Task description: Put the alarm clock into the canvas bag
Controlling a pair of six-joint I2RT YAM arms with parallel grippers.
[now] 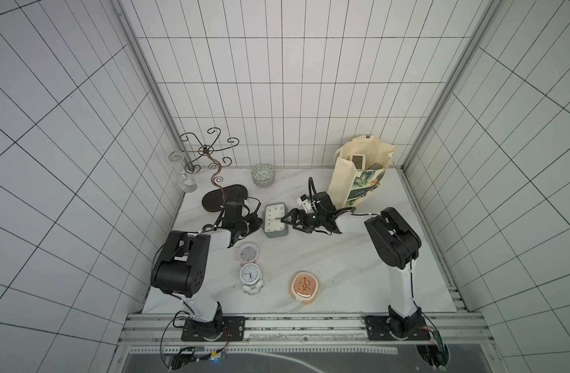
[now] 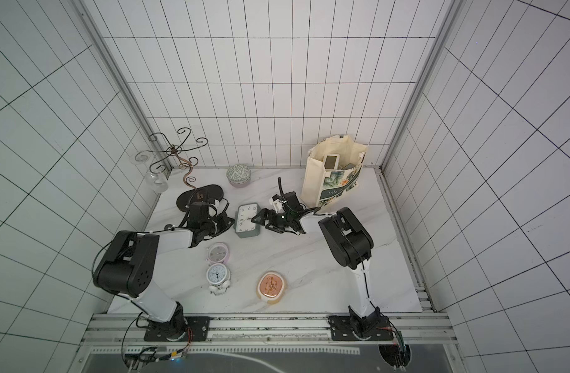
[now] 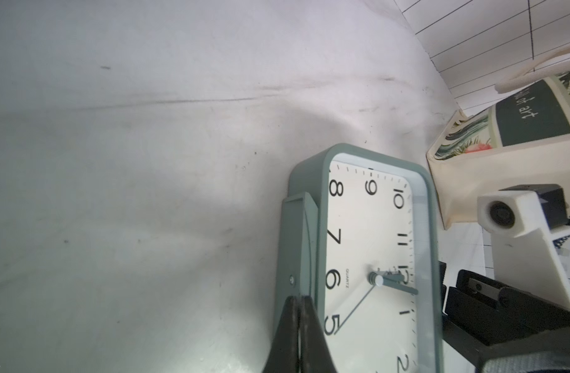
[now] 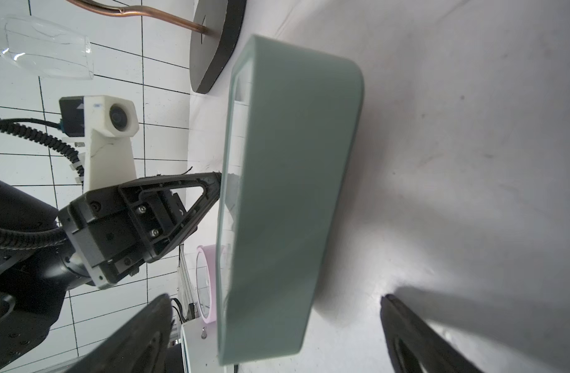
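A grey-green rectangular alarm clock [image 1: 275, 218] [image 3: 372, 236] [image 4: 291, 205] lies face up on the white table. At its left side is my left gripper [image 1: 257, 221], shut, its tips touching or very near the clock's side. On the clock's right, my right gripper [image 2: 260, 220] is open, its two fingers spread around the clock's end without closing on it. The cream canvas bag [image 1: 340, 186] [image 2: 316, 183] stands upright at the back right, with objects showing inside.
A metal stand [image 1: 213, 197] and glass vessel are at the back left, a patterned ball [image 1: 263, 174] at the back. Nearer lie a pink clock [image 1: 248, 253], a white clock [image 1: 250, 275] and an orange round item [image 1: 304, 286]. The front right is clear.
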